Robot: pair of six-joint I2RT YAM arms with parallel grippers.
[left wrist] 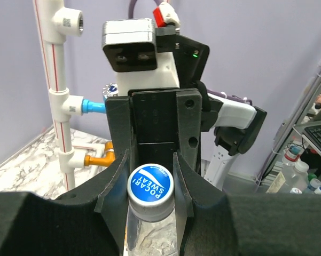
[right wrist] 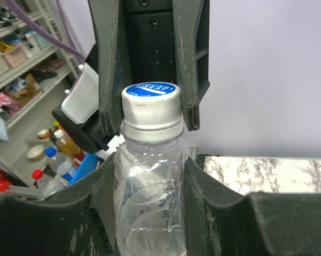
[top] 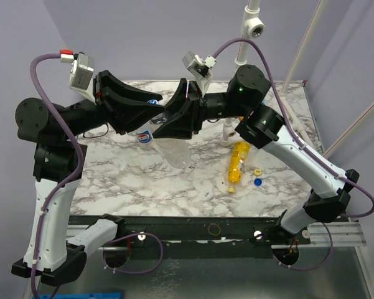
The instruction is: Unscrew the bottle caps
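A clear bottle [right wrist: 149,213] stands upright in the air, with my right gripper closed around its upper body. Its white ribbed cap [right wrist: 152,112] has a blue printed top and sits on the neck. On either side of that cap are the fingers of my left gripper, shut on it. From above, both grippers meet over the table, and the lower part of the bottle [top: 174,154] shows beneath the right one. Whether the cap has turned on the thread cannot be told.
A Pepsi bottle [top: 143,135] stands behind the left fingers. On the marble table [top: 124,193] an orange bottle [top: 238,163] lies at the right, beside a blue cap [top: 257,182] and yellow caps. White pipes [top: 241,50] rise behind the right arm. The table's left front is clear.
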